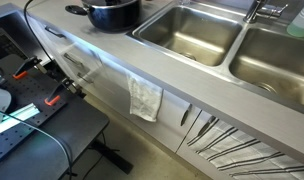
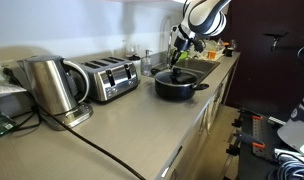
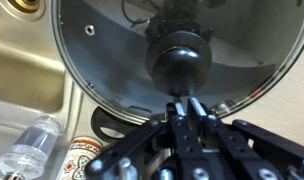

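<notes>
A black pot (image 2: pixel 176 88) stands on the counter, cut off by the top edge in exterior view 1. Its glass lid (image 3: pixel 107 58) with a metal rim fills much of the wrist view, and a round black knob (image 3: pixel 179 68) rises from it. My gripper is right at the knob's near edge, with its fingertips close together and only a narrow gap showing. Whether they touch or hold the knob is unclear. The white and black arm (image 2: pixel 201 28) reaches over the pot from behind in exterior view 2.
A double sink (image 1: pixel 192 35) lies beside the pot. A patterned can (image 3: pixel 80 158) and a clear bottle (image 3: pixel 30 148) stand close to the lid. A toaster (image 2: pixel 112 80) and a kettle (image 2: pixel 58 90) stand along the wall; the front counter is clear.
</notes>
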